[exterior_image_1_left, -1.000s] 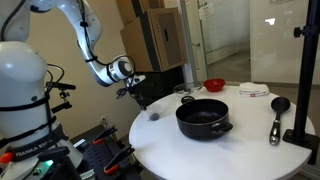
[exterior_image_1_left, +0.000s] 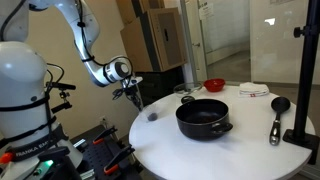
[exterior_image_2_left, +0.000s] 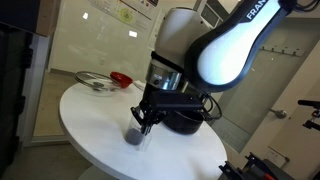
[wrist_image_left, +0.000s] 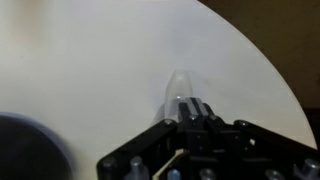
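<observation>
A small clear vessel, seemingly a cup or bottle with a dark grey part (exterior_image_1_left: 153, 117), is near the left edge of the round white table. In the second exterior view, the clear vessel (exterior_image_2_left: 138, 134) is right by my gripper (exterior_image_2_left: 147, 127). The wrist view shows its pale, see-through body (wrist_image_left: 178, 88) just beyond the fingertips and partly covered by them. My gripper is shut, and nothing shows between its fingers. Whether the fingers touch the vessel I cannot tell. The first exterior view has the gripper (exterior_image_1_left: 139, 103) low over the table's left side.
A black pot (exterior_image_1_left: 203, 119) stands mid-table, right of the gripper. Behind it are a glass lid (exterior_image_1_left: 187, 98), a red bowl (exterior_image_1_left: 214, 85) and a white cloth (exterior_image_1_left: 254, 89). A black ladle (exterior_image_1_left: 278, 120) lies at the right, near a dark post (exterior_image_1_left: 303, 80). The front tabletop is clear.
The grey part of the vessel appears slightly further left than before. My gripper has shifted only a little, staying low by the table's left edge. Everything else is unmoved.
</observation>
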